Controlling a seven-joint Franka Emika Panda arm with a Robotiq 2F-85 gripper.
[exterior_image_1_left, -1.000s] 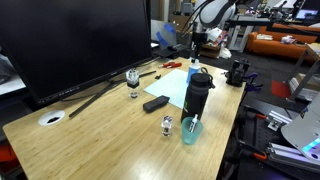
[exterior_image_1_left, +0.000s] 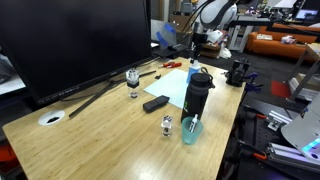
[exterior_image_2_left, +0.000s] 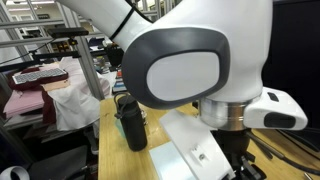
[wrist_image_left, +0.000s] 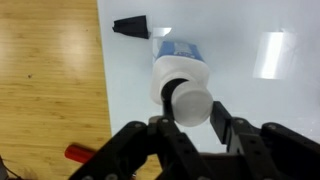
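A white round-topped item (wrist_image_left: 192, 103) with a blue patch (wrist_image_left: 178, 48) beside it fills the middle of the wrist view. My gripper is shut on this item, its dark fingers reaching up from the lower edge. In exterior view 1, a small blue object (exterior_image_1_left: 193, 72) shows on the pale sheet (exterior_image_1_left: 172, 92), below the white arm at the far end of the table. In exterior view 2 the arm's large white links stand in front, and the gripper's fingertips are hard to make out.
A black bottle (exterior_image_1_left: 198, 100) and a green cup (exterior_image_1_left: 192, 133) stand nearer on the table. A black case (exterior_image_1_left: 156, 104) and small metallic items lie to the left. A red object (wrist_image_left: 78, 153) is at the wrist view's lower left. The left table area is mostly clear.
The far arm in exterior view 1 has shifted only slightly. The objects on the table look unmoved.
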